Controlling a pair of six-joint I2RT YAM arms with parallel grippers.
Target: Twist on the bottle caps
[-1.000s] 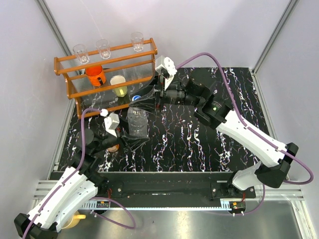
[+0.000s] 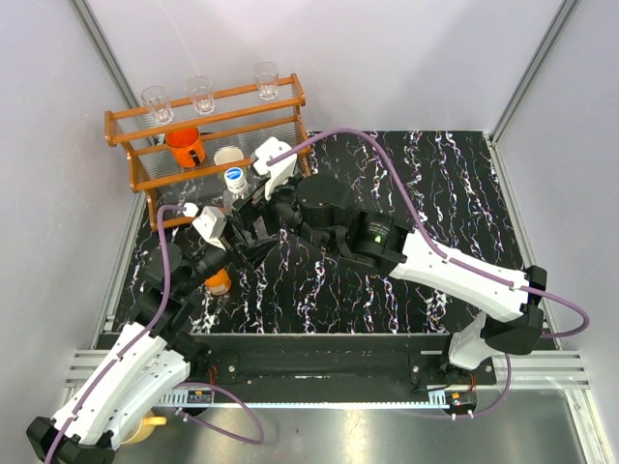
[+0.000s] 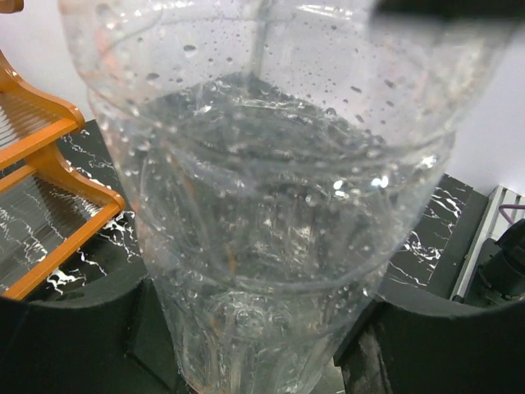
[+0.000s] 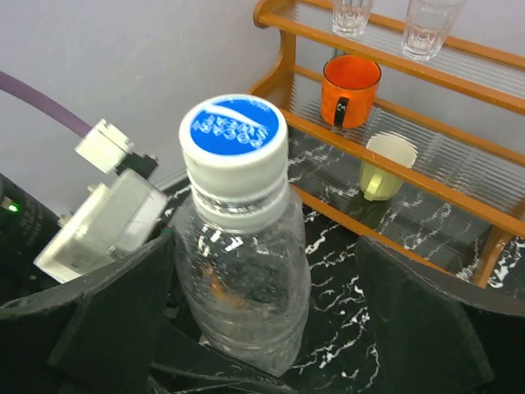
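Note:
A clear plastic bottle (image 4: 242, 287) stands near upright, a white cap with a blue top (image 4: 234, 135) sitting on its neck. My left gripper is shut on the bottle's lower part, which fills the left wrist view; the cap is out of sight there. My right gripper stands open at the bottle's upper part. In the right wrist view the bottle appears between its fingers, closer to the left one. From the top view the cap (image 2: 234, 175) shows just left of the right gripper, whose tips partly cover the bottle.
Behind stands a wooden rack (image 2: 213, 121), with clear glasses (image 2: 200, 95) on top, an orange mug (image 2: 186, 147) and a pale yellow cup (image 4: 387, 164). Another orange object (image 2: 219, 282) lies beside the left gripper. The dark marbled tabletop (image 2: 426, 213) is free on the right.
My right gripper has moved left and lower toward the viewer's side. The bottle in my left gripper has shifted left, bringing the cap out from under the right gripper in the top view.

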